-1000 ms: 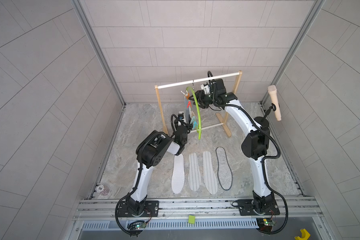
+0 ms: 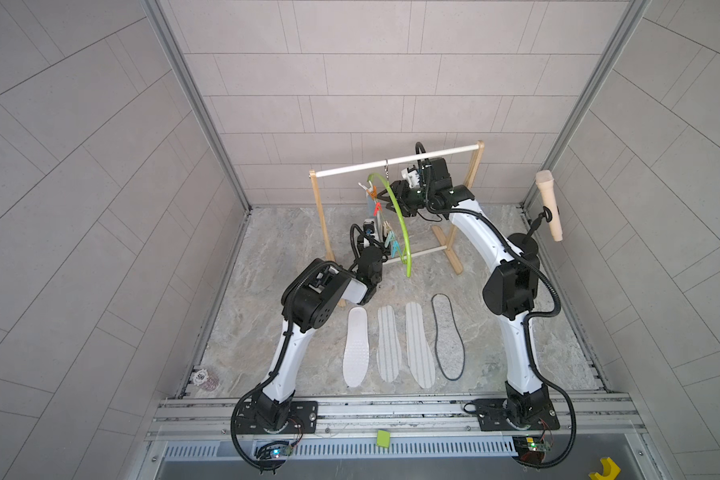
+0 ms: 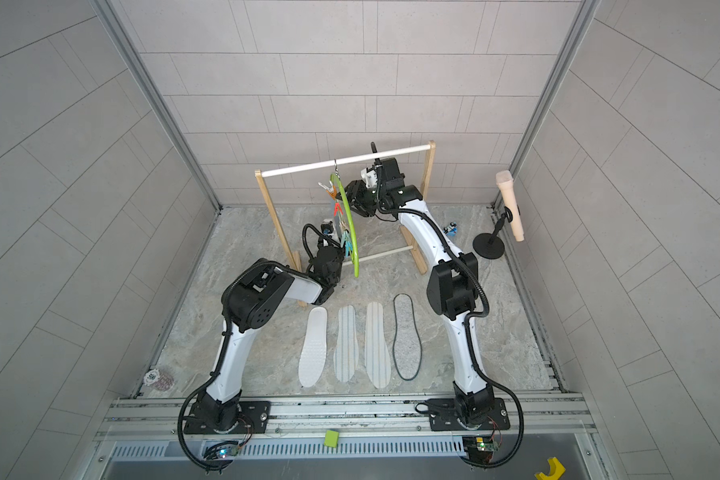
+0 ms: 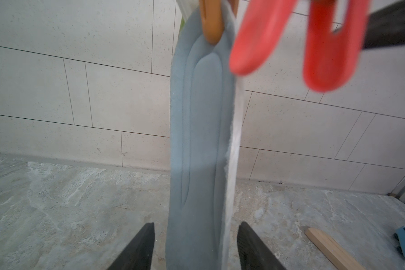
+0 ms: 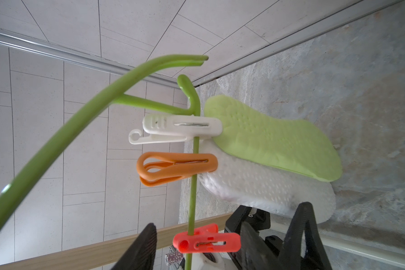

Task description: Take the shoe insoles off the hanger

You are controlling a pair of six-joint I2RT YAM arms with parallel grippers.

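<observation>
The green hanger (image 2: 404, 232) hangs from the white rail, carrying coloured pegs and insoles. In the left wrist view, a grey-blue insole (image 4: 198, 135) hangs upright between the spread fingers of my left gripper, with red and orange pegs above it. My right gripper is high at the hanger, fingers apart around the red peg (image 5: 204, 243); whether they touch it is unclear. Beside that peg, the orange peg (image 5: 175, 167) and white peg (image 5: 180, 126) sit above a white insole (image 5: 265, 189) and a green insole (image 5: 270, 144).
Four insoles lie in a row on the front floor, including a white one (image 2: 355, 348) and a dark-rimmed one (image 2: 448, 336). The wooden frame (image 2: 319, 208) surrounds the work. A stand with a wooden cylinder (image 3: 510, 204) is at the right.
My left gripper and arm have shifted slightly to the right. The green hanger's lower end has swung a little rightward. The right arm looks unchanged.
</observation>
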